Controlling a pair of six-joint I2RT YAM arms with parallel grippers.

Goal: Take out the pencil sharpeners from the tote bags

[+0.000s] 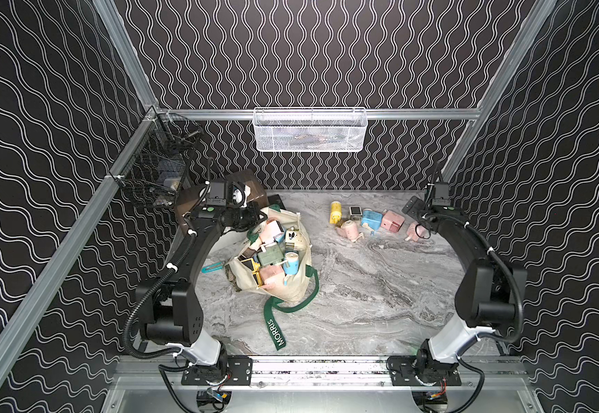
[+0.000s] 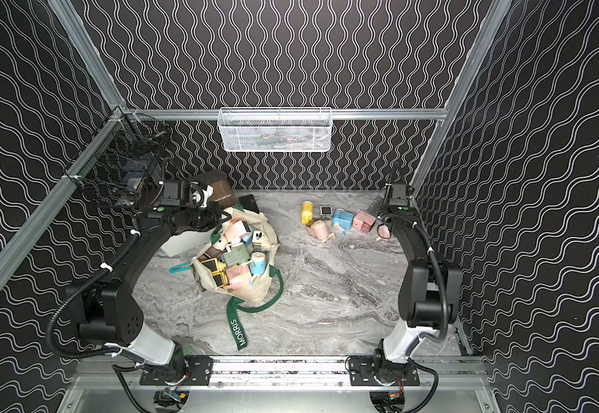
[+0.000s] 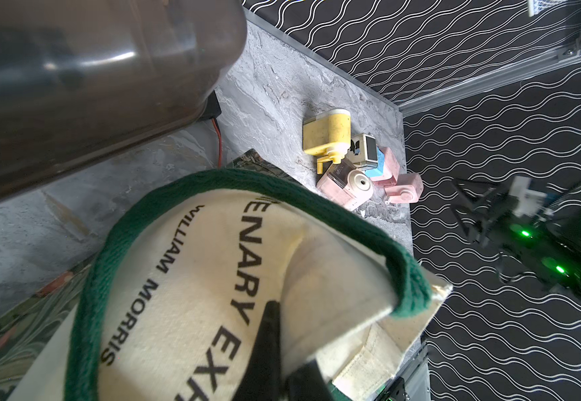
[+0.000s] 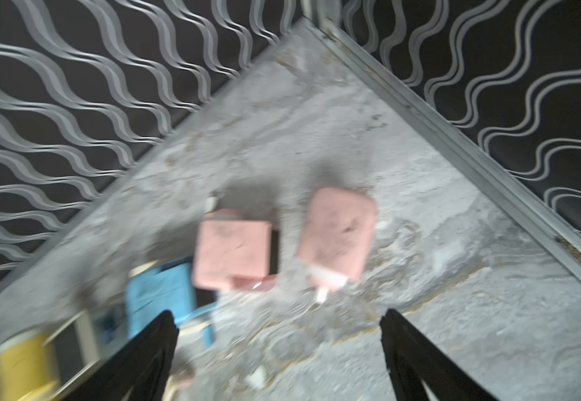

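The cream tote bag with green handles lies open at left centre, several sharpeners inside, among them a blue one and a green one. My left gripper is shut at the bag's edge, the cream cloth rising right beside its fingers. My right gripper stands open with nothing between its fingers, above the table. Ahead of it lie a pink sharpener, another pink one, a blue one and a yellow one, the last ones blurred.
A brown rounded object stands behind the bag on the left. A white mesh basket hangs on the back wall. The marble table is bare at centre and front right.
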